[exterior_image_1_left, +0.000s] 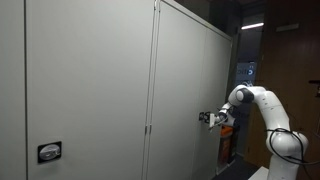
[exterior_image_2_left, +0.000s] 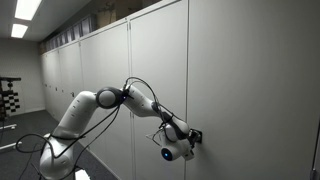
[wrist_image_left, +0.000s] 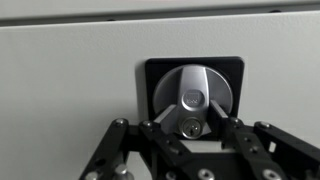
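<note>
A round silver knob (wrist_image_left: 193, 95) with a raised upright grip bar and a keyhole low on it sits in a square black plate (wrist_image_left: 232, 68) on the pale cabinet door (wrist_image_left: 80, 90). My gripper is at the knob's lower part, its dark fingers on either side of the bar. Whether they touch the bar is not clear. In the second exterior view, the gripper end of the arm (exterior_image_2_left: 175, 140) is up against the black latch plate (exterior_image_2_left: 196, 136). From the first exterior view, the gripper looks small at the far end of the cabinet (exterior_image_1_left: 190, 80).
Tall cabinet doors (exterior_image_2_left: 235, 80) form one long flat wall with narrow seams. Another latch (exterior_image_1_left: 49, 152) is on a nearer door. An orange item (exterior_image_1_left: 226, 131) shows below the arm. Black cables (exterior_image_2_left: 105, 120) hang loosely along the arm.
</note>
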